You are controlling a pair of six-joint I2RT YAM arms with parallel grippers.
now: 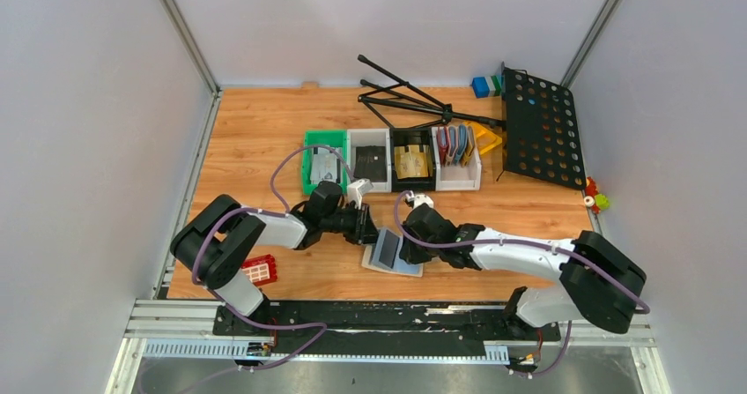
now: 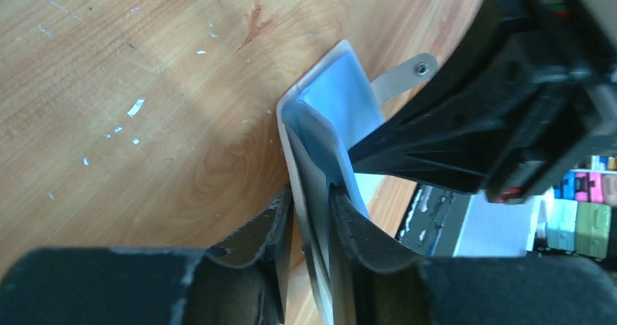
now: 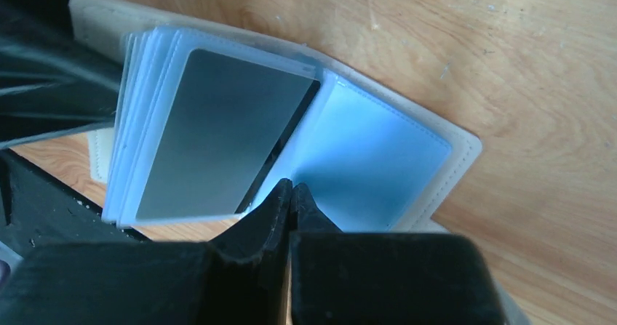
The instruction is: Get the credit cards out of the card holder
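The card holder (image 3: 466, 147) lies open on the wooden table, its pale outer cover flat under blue sleeves. A dark grey card (image 3: 218, 136) sits in the top sleeve of the left stack; the facing blue page (image 3: 378, 150) shows no card. In the left wrist view, the holder's pages (image 2: 320, 150) stand edge-on between the parted fingers of my left gripper; whether both fingers touch them, I cannot tell. My right gripper is shut, its tips over the blue page near the fold, nothing showing between them.
A row of bins stands behind: green bin (image 1: 308, 182), white bin (image 1: 380, 134), black bin (image 1: 427, 185) and another white bin (image 1: 458, 181) holding several coloured cards. A black stand (image 1: 542, 125) lies at the back right. A red item (image 1: 260, 269) lies front left.
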